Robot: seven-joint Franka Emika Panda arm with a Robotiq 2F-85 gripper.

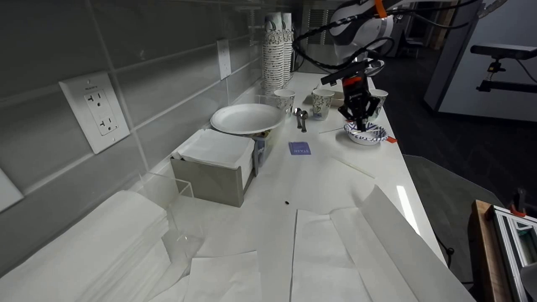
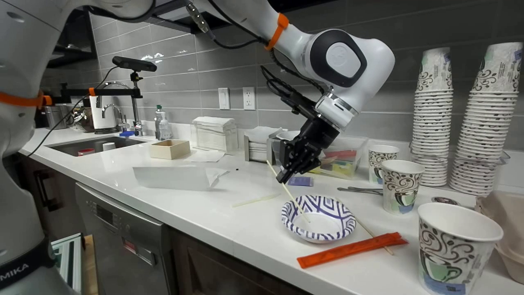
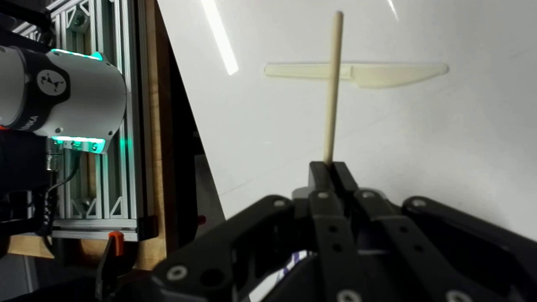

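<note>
My gripper (image 2: 283, 178) is shut on a thin wooden chopstick (image 2: 273, 171), above the far-left side of a patterned paper bowl (image 2: 318, 221). The stick slants, its lower end reaching into the bowl in exterior view 2; whether it touches the bottom I cannot tell. In the wrist view the stick (image 3: 332, 90) runs up from between the fingertips, and only a sliver of the bowl (image 3: 282, 272) shows beneath the gripper. A second stick (image 2: 366, 228) lies on the counter, passing beside the bowl and under an orange-red wrapper (image 2: 351, 248).
A pale plastic knife (image 2: 256, 200) lies left of the bowl. Paper cups (image 2: 459, 246) stand to the right, with tall cup stacks (image 2: 432, 128) behind. A purple packet (image 2: 300, 181) sits behind the bowl. Bare counter (image 2: 216, 211) extends along the left front.
</note>
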